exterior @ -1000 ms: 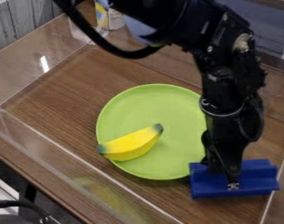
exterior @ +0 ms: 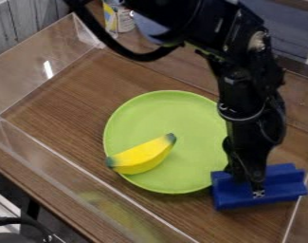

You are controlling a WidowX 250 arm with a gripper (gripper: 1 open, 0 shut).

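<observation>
My black gripper (exterior: 251,180) reaches down at the right onto a blue object (exterior: 282,185), a tray or block lying on the wood beside a green plate (exterior: 156,114). The fingertips are at the blue object, near its middle; whether anything is between them is hard to see. A yellow banana (exterior: 141,153) lies on the left part of the plate.
The wooden table (exterior: 67,123) is clear left of the plate. Clear plastic walls run along its left and front edges. A can (exterior: 118,19) stands at the back left, partly cut off by the frame.
The gripper and blue object have shifted slightly up and to the right. The banana and plate have stayed put.
</observation>
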